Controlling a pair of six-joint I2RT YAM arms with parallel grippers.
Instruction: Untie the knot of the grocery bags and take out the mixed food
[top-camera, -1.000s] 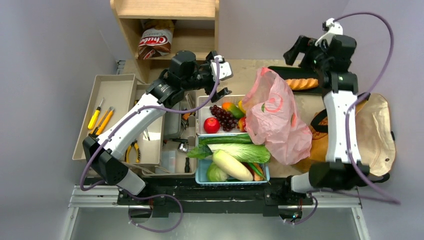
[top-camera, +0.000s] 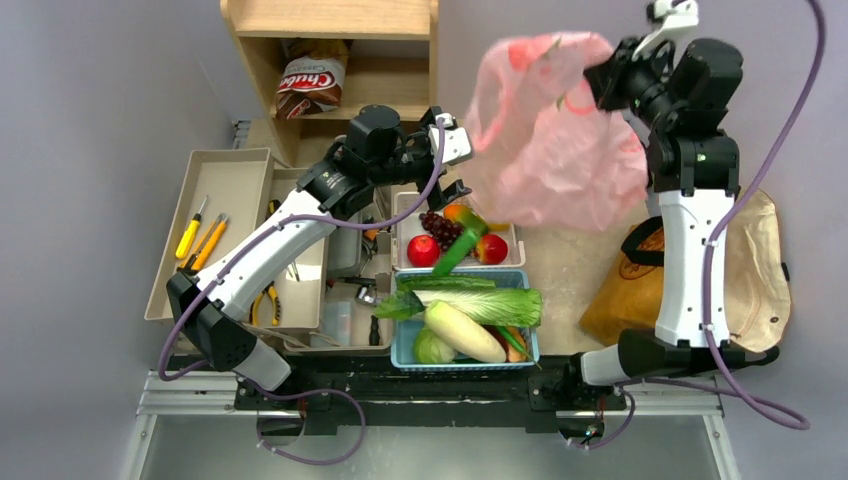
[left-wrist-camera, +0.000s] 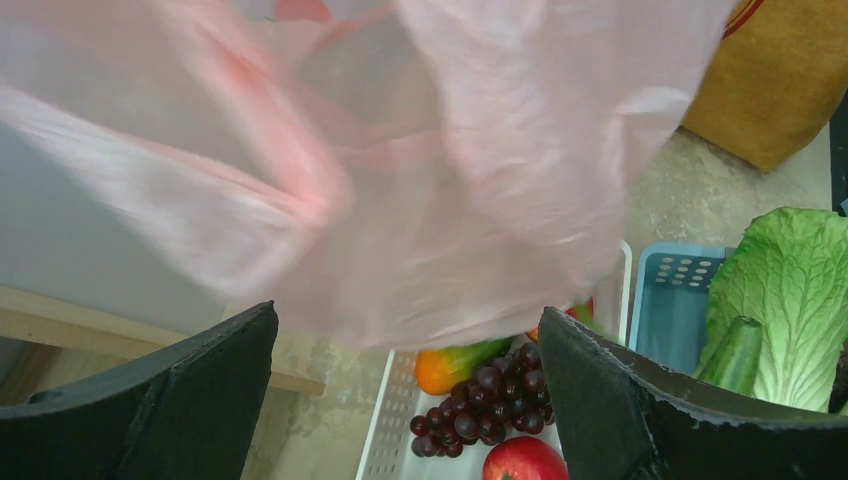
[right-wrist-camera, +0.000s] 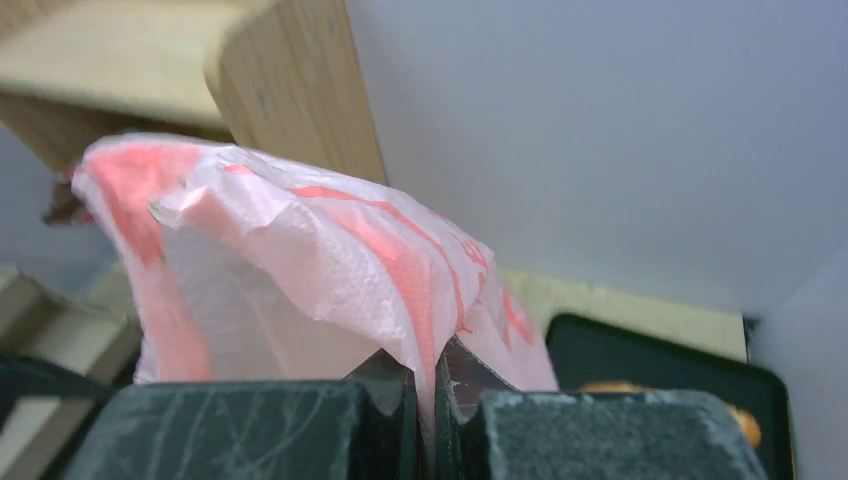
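The pink plastic bag (top-camera: 560, 150) hangs lifted, blurred and crumpled, above the back of the table. My right gripper is shut on a gathered fold of it; the rest spreads out beyond the fingers in the right wrist view. Below the bag's left side, a blurred long green pepper (top-camera: 463, 245) shows over the baskets. The left gripper stands open and empty, above the fruit basket, with the bag filling much of its view. Whether anything is inside the bag cannot be seen.
A white basket (top-camera: 402, 230) holds fruit; a blue basket (top-camera: 397, 345) in front holds vegetables. A brown bag (top-camera: 620, 300) lies at the right, a wooden shelf (top-camera: 330, 18) at the back left. A dark tray (right-wrist-camera: 680, 360) is partly visible.
My right gripper went from open to shut on the bag. The bag swung up with it and a long green vegetable came into view below. The left arm stayed nearly still.
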